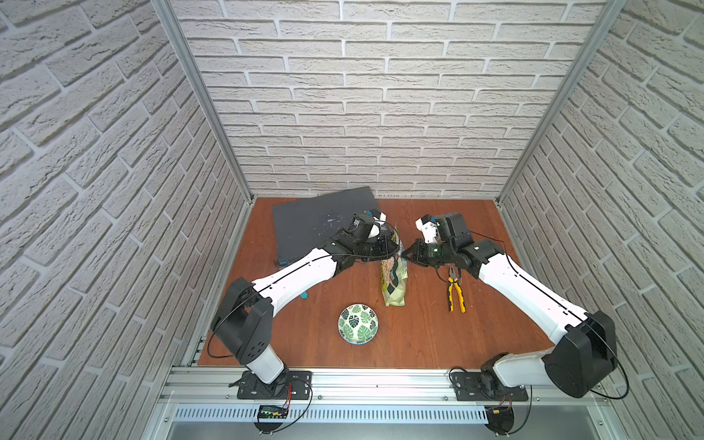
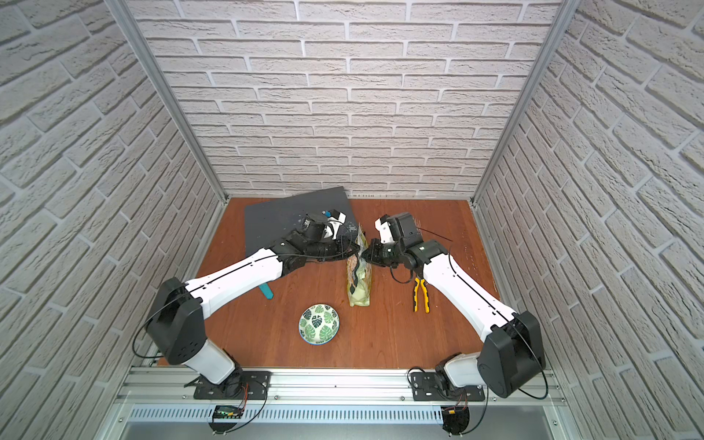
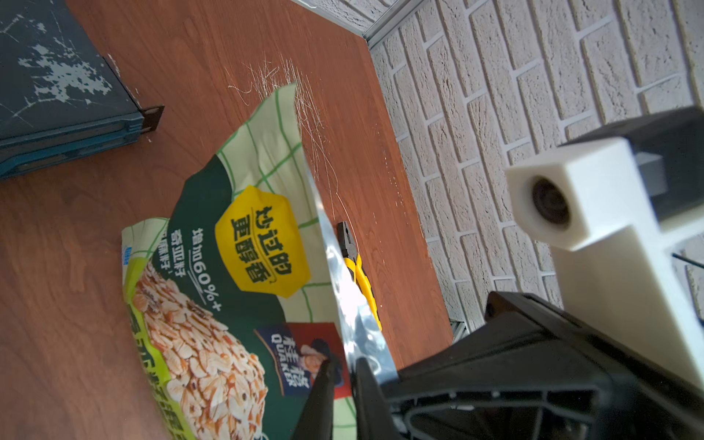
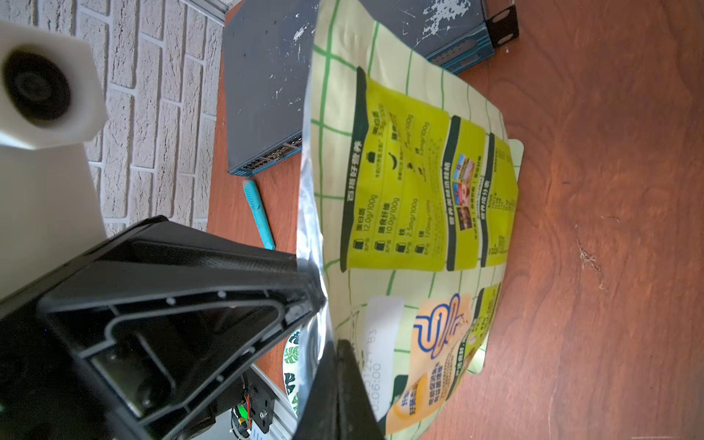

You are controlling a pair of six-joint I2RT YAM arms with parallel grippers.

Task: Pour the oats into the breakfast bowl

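Note:
The oats bag stands upright mid-table, behind the leaf-patterned bowl. My left gripper and right gripper face each other at the bag's silver top seam. In the left wrist view the bag shows its front and the left fingertips lie at the seam, their gap unclear. In the right wrist view the right gripper's fingertips are together at the seam; the thin bag edge may lie between them, which I cannot confirm.
A dark metal box lies at the back left, a teal object beside it. Yellow-handled pliers lie to the right of the bag. The front right of the table is clear.

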